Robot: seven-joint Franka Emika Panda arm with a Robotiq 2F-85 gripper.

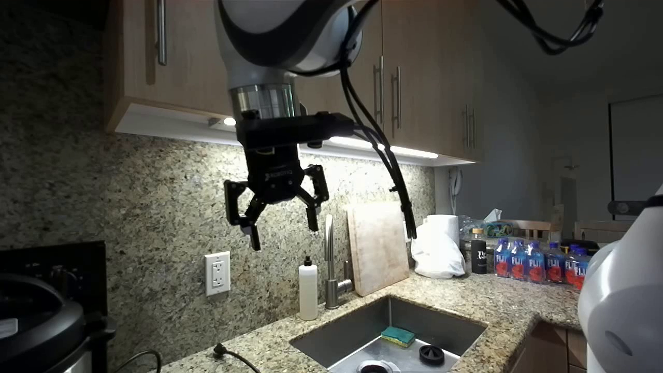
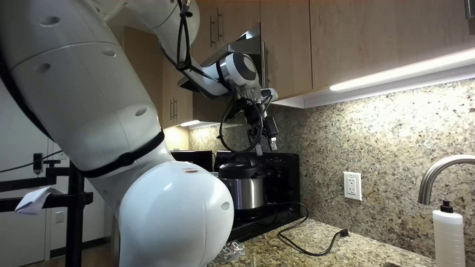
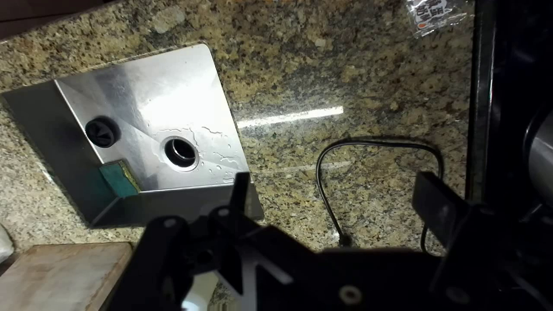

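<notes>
My gripper [image 1: 284, 239] hangs open high above the counter, its fingers wide apart and nothing between them. In the wrist view, bare granite and a black power cord [image 3: 324, 192] show below the gap between the fingertips. The cord's plug [image 2: 343, 233] lies loose on the counter, below the white wall outlet [image 2: 352, 186]. Inside the steel sink [image 1: 314, 339] lie a green and yellow sponge [image 1: 398, 336] and a black round stopper [image 1: 432, 355]. A white soap bottle [image 1: 308, 292] stands beside the faucet [image 1: 330, 261].
A cutting board [image 1: 377, 248] leans on the backsplash. Several water bottles [image 1: 535, 263] stand farther right. On the stove side sits a pressure cooker [image 2: 243, 189]. Cabinets [image 1: 429, 81] hang overhead. A clear plastic wrapper [image 3: 433, 14] lies near the stove.
</notes>
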